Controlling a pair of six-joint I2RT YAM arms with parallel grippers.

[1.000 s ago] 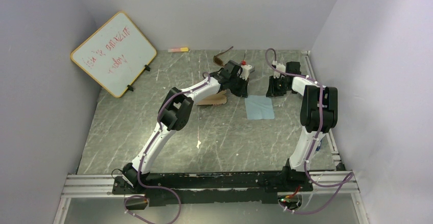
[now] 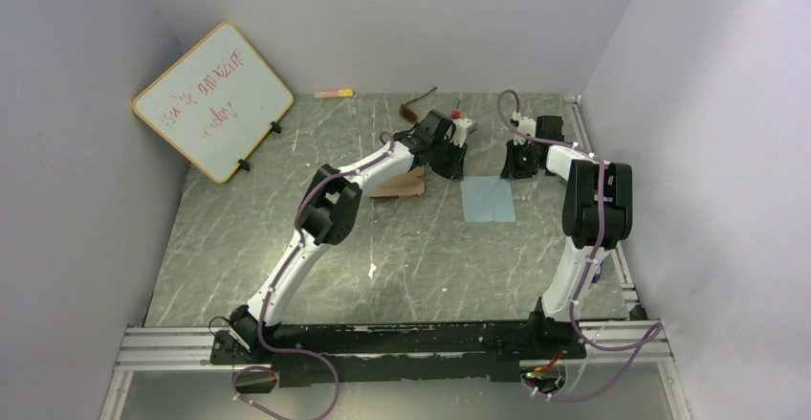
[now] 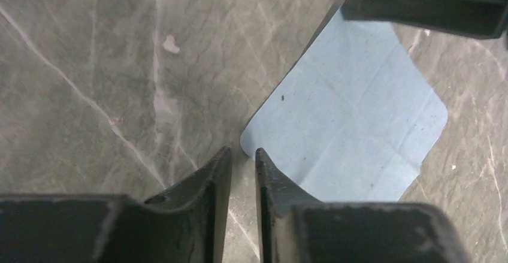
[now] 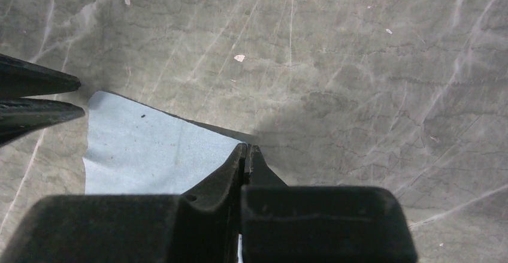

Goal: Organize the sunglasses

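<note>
A light blue square cloth [image 2: 488, 200] lies flat on the grey marble table, right of centre. My left gripper is at one corner of it, its fingertips slightly parted, with the cloth corner just beyond them. My right gripper is shut at another corner, its tips at the cloth's edge; whether fabric is between them is unclear. Brown sunglasses [image 2: 411, 112] lie at the back, behind the left arm, which partly hides that area.
A cardboard piece [image 2: 397, 190] lies under the left arm. A small grey item with red [image 2: 471, 129] sits behind it. A whiteboard [image 2: 210, 99] stands at back left. The front and left table are largely clear.
The cloth has shifted slightly toward the back and right. Both grippers have moved slightly, the right one a little toward the back and right with its fingers now together.
</note>
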